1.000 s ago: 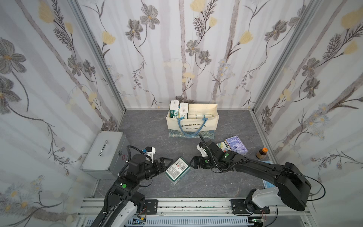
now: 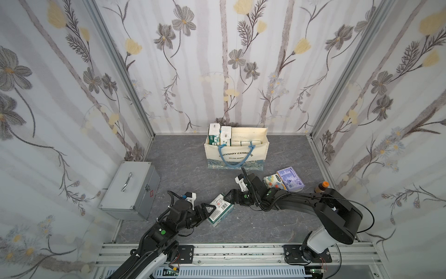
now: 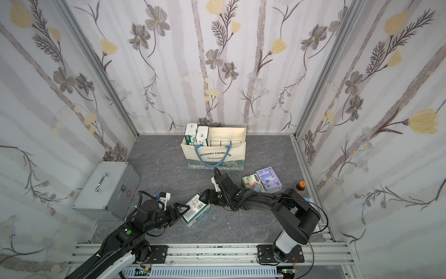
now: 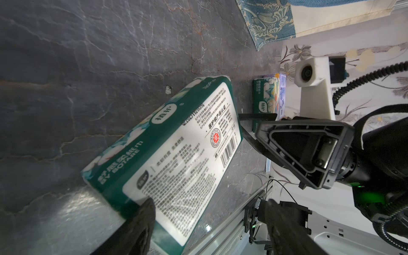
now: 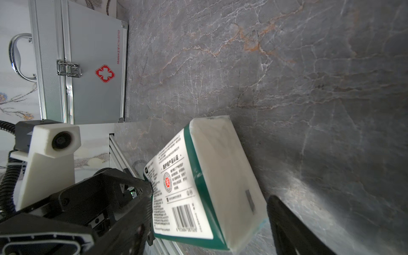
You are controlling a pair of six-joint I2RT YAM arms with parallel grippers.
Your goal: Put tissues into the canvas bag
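A green-and-white tissue pack [image 2: 219, 207] lies on the grey table in front of the canvas bag [image 2: 236, 155], which holds several packs. My left gripper [image 2: 206, 211] is closed on the pack's near-left end, which sits between its fingers in the left wrist view [image 4: 178, 182]. My right gripper [image 2: 230, 197] is open at the pack's other end, which reaches between its fingertips in the right wrist view [image 5: 212, 178]. More tissue packs, one colourful [image 2: 274, 181] and one purple [image 2: 290, 179], lie right of the bag, partly behind the right arm.
A silver case [image 2: 127, 190] stands at the left. A brown bottle [image 2: 321, 188] with an orange cap is by the right edge. Bare table lies between case and bag, and the rail [image 2: 223, 248] runs along the front.
The left gripper has moved down onto the pack and closed on it. My right gripper has moved leftward to the pack's other end.
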